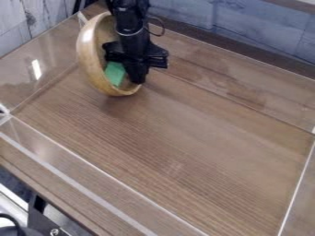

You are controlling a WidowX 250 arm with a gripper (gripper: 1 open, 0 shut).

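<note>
A tan, rounded bowl-like object [95,46] stands tipped on its side at the upper left of the wooden table, with a green item [114,75] inside it. The black robot gripper [138,70] reaches down from the top over the bowl's right side and partly hides it and the green item. Its fingertips are dark and small, and whether anything is between them is hard to see.
The wooden table [197,157] is clear across its middle, front and right. A grey-blue wall or edge [246,37] runs along the back right. Dark cables lie off the table at the bottom left.
</note>
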